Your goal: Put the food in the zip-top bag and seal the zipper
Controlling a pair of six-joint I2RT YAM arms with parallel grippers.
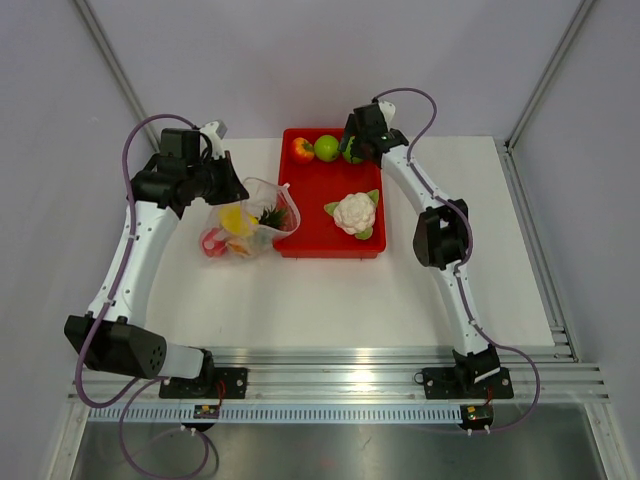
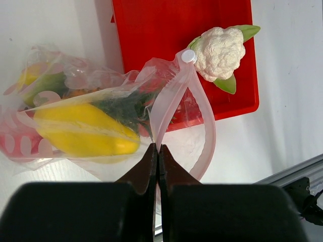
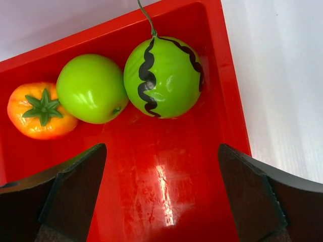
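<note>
The clear zip top bag (image 2: 75, 93) lies left of the red tray, its mouth gaping toward the tray. Inside it are a yellow food piece (image 2: 86, 128) and other food partly hidden by the film. My left gripper is shut on the bag's rim at the mouth. Over the tray's far right part, my right gripper stands open and empty. Ahead of its fingers (image 3: 83, 176) lie a striped watermelon (image 3: 166, 78), a green apple (image 3: 91, 88) and an orange tomato (image 3: 38, 111). A white cauliflower (image 1: 356, 213) sits in the tray's near right part.
The red tray (image 1: 320, 205) has raised walls, and its middle is bare. A white zipper slider (image 2: 188, 56) sits at the bag mouth's corner, close to the tray. The white table (image 1: 450, 290) is clear on the right and in front.
</note>
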